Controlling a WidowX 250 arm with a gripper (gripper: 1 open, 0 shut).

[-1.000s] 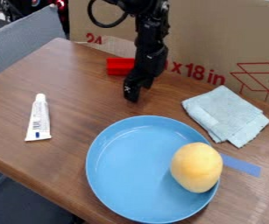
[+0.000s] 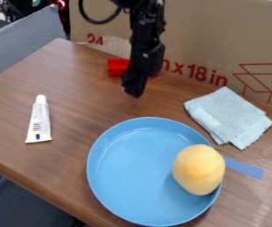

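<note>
My black gripper points down over the back middle of the wooden table, in front of a red object that it partly hides. It looks shut, with nothing visible between its fingers. A blue plate lies at the front, with a round pale-yellow item on its right side. A white tube lies on the left. A folded light-blue cloth lies on the right.
A cardboard box wall closes off the back. A blue strip lies right of the plate. The table's middle and back left are clear. A grey surface is beyond the left edge.
My gripper has shifted slightly left and its pose has changed a little. The objects on the table have not visibly moved.
</note>
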